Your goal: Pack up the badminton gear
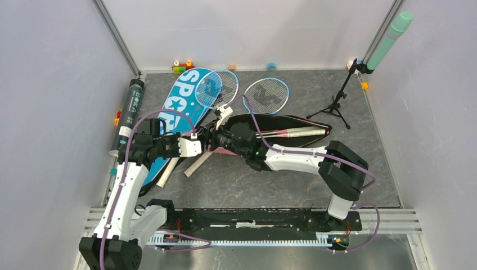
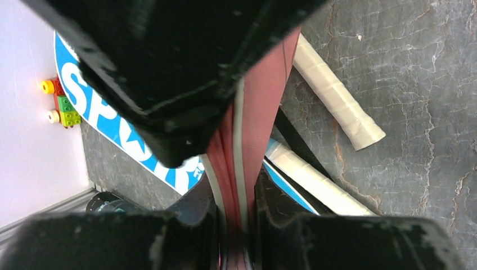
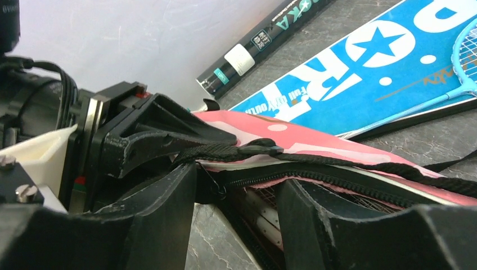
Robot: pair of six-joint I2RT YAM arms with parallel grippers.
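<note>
In the top view, the pink and black racket bag [image 1: 292,122] lies unzipped on the grey floor, with wrapped racket handles [image 1: 306,131] inside at its right end. My left gripper is shut on the pink fabric at the bag's left end. Close beside it, my right gripper stands part open above the bag's opening. A dark zipper slider with its pull [image 3: 214,183] shows by the right gripper's left finger, ungripped as far as I can see. A black strap [image 3: 337,160] runs along the zipper edge.
Behind lie a blue racket bag [image 1: 176,104], a light-blue racket [image 1: 216,89] and another racket [image 1: 266,95]. A black tube [image 1: 129,115] rests along the left wall, and a small tripod [image 1: 336,106] stands at right. The front floor is clear except at left, where two wrapped handles and the blue bag's end lie.
</note>
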